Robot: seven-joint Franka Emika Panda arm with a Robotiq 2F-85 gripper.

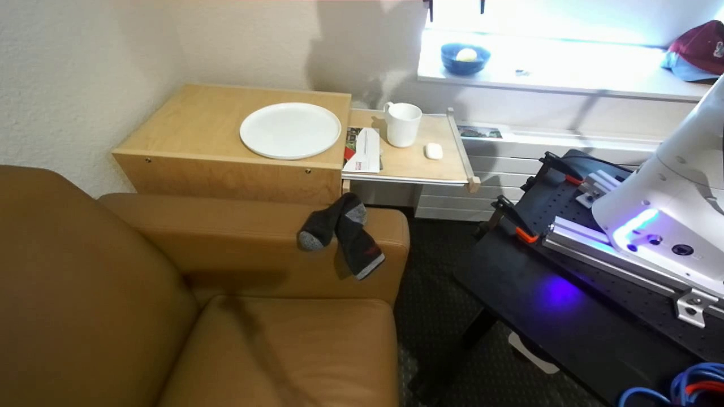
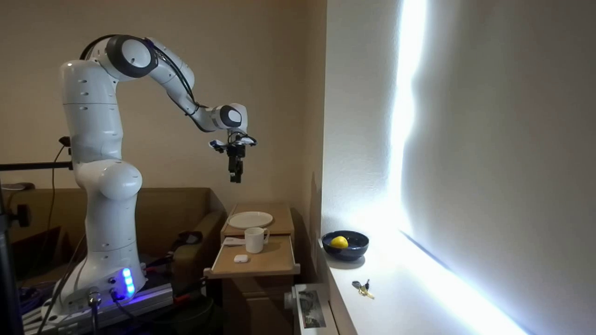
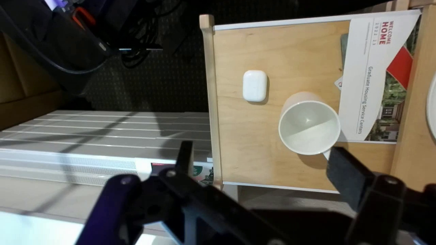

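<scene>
High above the pulled-out wooden tray (image 2: 279,257), my gripper (image 2: 235,179) points straight down. In the wrist view its two black fingers (image 3: 349,175) are wide apart with nothing between them, so the gripper is open. On the tray a white mug (image 3: 309,126) stands upright, its handle partly hidden by the right-hand finger. A small white rounded case (image 3: 254,85) lies apart from the mug. A white leaflet (image 3: 361,77) and other printed papers lie beside the cabinet. The round white plate (image 1: 290,130) rests on the cabinet top (image 1: 203,122).
Dark socks (image 1: 353,234) drape over the sofa arm (image 1: 237,224). On the windowsill are a dark bowl (image 2: 352,252) with a yellow fruit (image 2: 339,242), keys (image 2: 363,288) and a maroon cap (image 1: 702,47). A radiator (image 1: 448,203) runs below the sill. Air around the gripper looks clear.
</scene>
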